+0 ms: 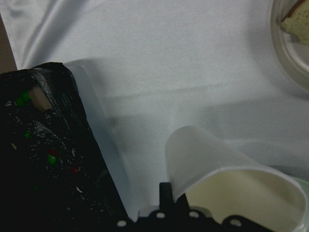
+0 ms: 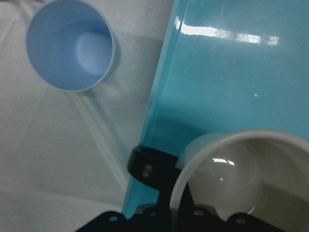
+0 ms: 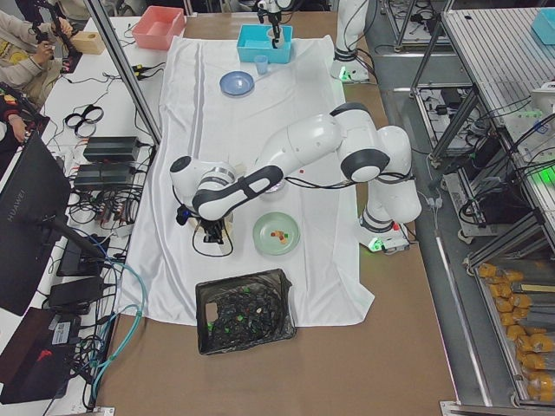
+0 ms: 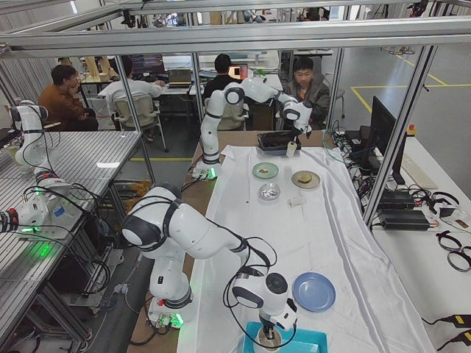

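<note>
My left gripper is shut on a white cup (image 1: 217,164), seen tipped in the left wrist view, beside the black-lined bin (image 1: 48,145). Bits of green and red lie in the bin. A plate with bread (image 1: 295,24) is at the upper right of that view; a green plate (image 3: 276,234) with orange pieces stands near the bin. At the far end, my right gripper is low at the blue tray (image 2: 231,82), its fingertips hugging the rim of a pale cup (image 2: 246,179); whether it grips is hard to tell. A blue cup (image 2: 89,53) stands outside the tray.
A blue plate (image 4: 313,292) and a foil bowl (image 4: 269,191) lie on the white cloth. The cloth's middle is mostly clear. Monitor and cables crowd the side table.
</note>
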